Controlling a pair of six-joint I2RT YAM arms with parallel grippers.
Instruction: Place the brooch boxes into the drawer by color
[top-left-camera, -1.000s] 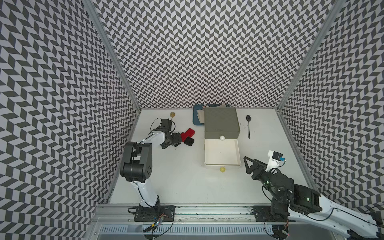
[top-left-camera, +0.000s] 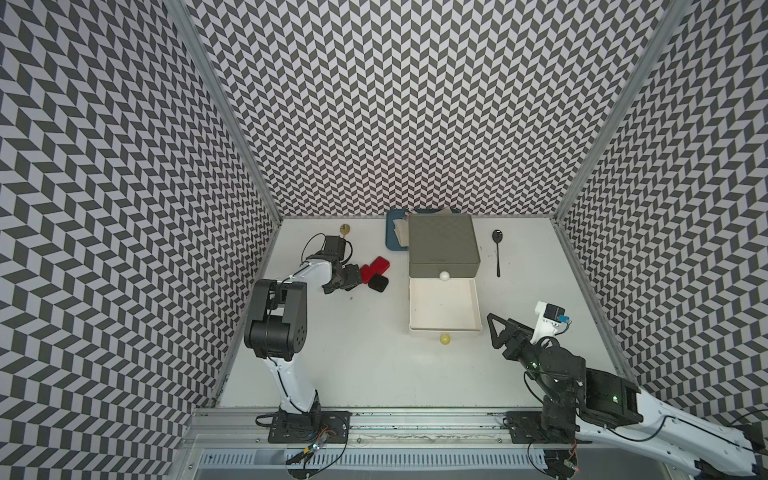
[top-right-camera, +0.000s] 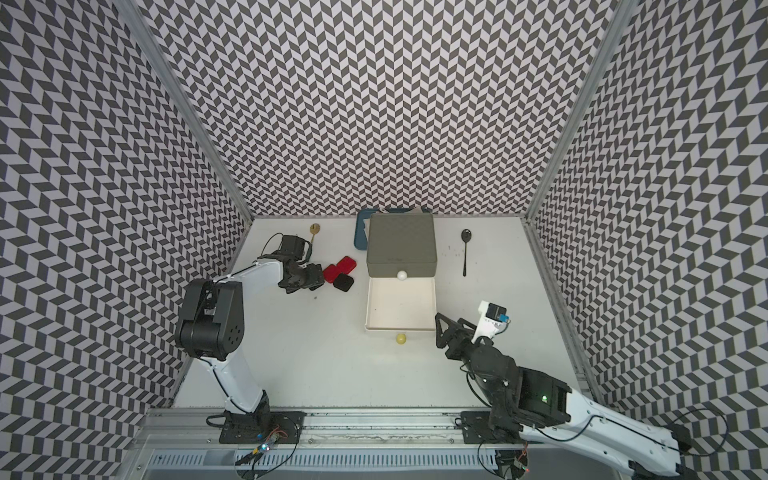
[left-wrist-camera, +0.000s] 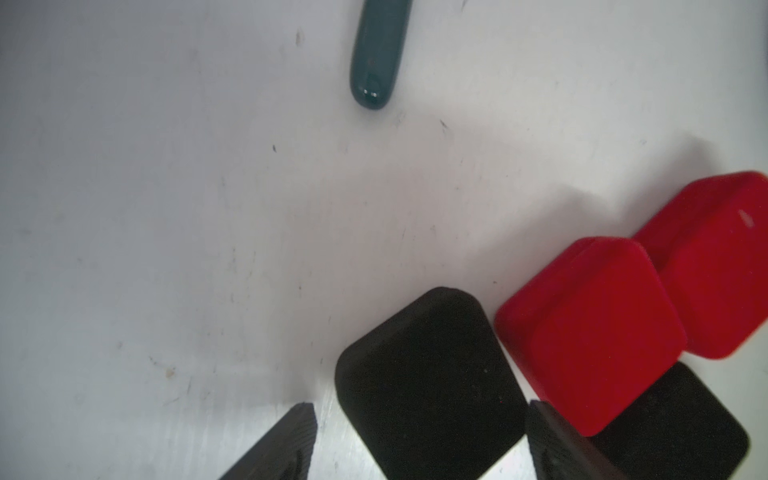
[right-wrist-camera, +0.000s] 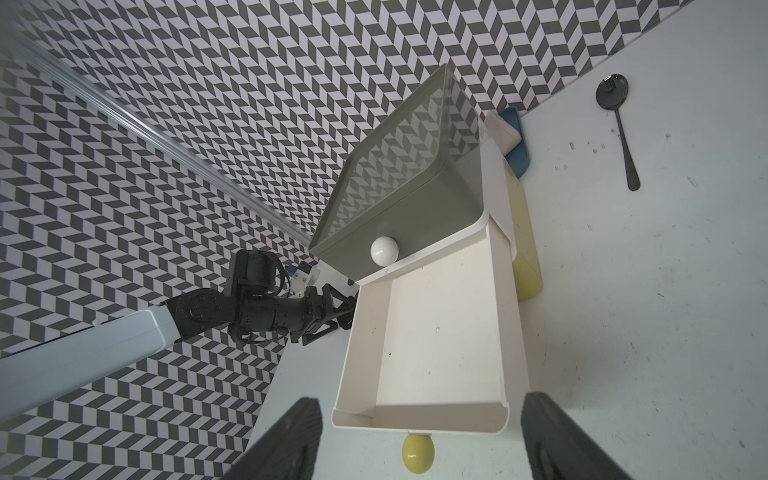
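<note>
My left gripper (top-left-camera: 355, 277) stands open over the left of the table. In the left wrist view a black brooch box (left-wrist-camera: 432, 384) lies between and below its fingers, not gripped. A red brooch box (left-wrist-camera: 596, 332) sits right beside it, with a second red box (left-wrist-camera: 712, 264) touching behind. Another black box (left-wrist-camera: 676, 428) is partly covered by the right finger at the lower right. The cabinet (top-left-camera: 442, 244) has its lower drawer (top-left-camera: 444, 304) pulled out, and no box shows inside. My right gripper is open and empty, to the right of the drawer's front.
A dark spoon (top-left-camera: 497, 252) lies right of the cabinet, and a wooden-looking spoon (top-left-camera: 345, 230) lies behind my left gripper. A blue tray (top-left-camera: 392, 232) with cloth is behind the cabinet. The drawer's yellow knob (top-left-camera: 445, 339) juts forward; table in front is clear.
My left arm has shifted slightly, its gripper sinking a little toward the back and left in the top left view. The boxes, the drawer and the right arm look unchanged.
</note>
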